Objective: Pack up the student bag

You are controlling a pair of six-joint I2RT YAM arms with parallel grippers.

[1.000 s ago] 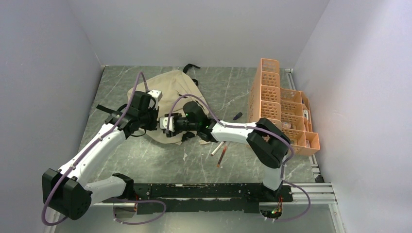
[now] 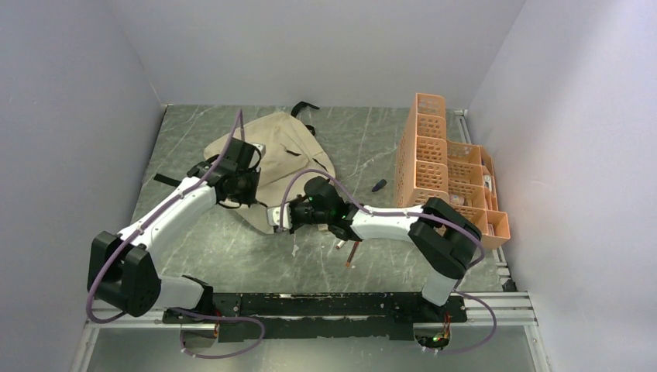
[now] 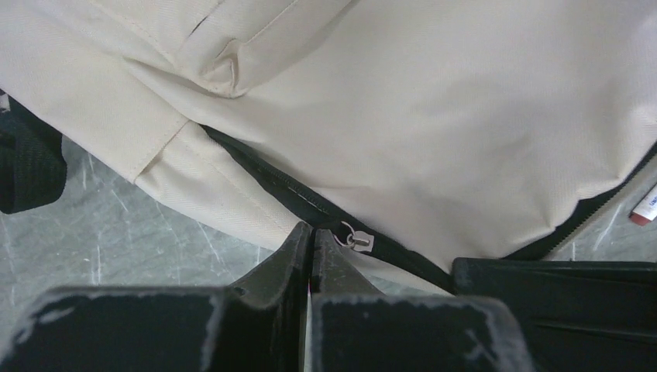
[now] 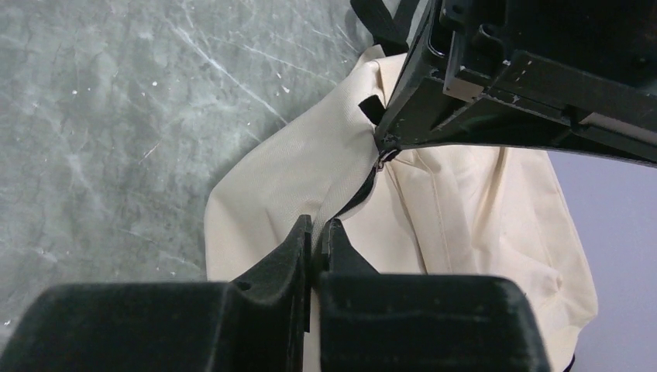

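Note:
The cream bag [image 2: 275, 170] lies open-zipped on the table, folded and creased. My left gripper is shut at the black zipper beside its metal pull [image 3: 361, 241], apparently on the pull's black tab. My right gripper is shut on a cream edge of the bag's fabric, which runs up to the black zipper by the other gripper. In the top view both grippers work low over the bag's front part, close together.
An orange basket organiser [image 2: 430, 147] stands at the right. Pens [image 2: 352, 252] and a dark small item [image 2: 379, 185] lie on bare table near it. Black straps [image 2: 166, 180] stick out from the bag.
The left arm has shifted a little up and to the right in the top view. The right arm has moved toward the front and slightly right.

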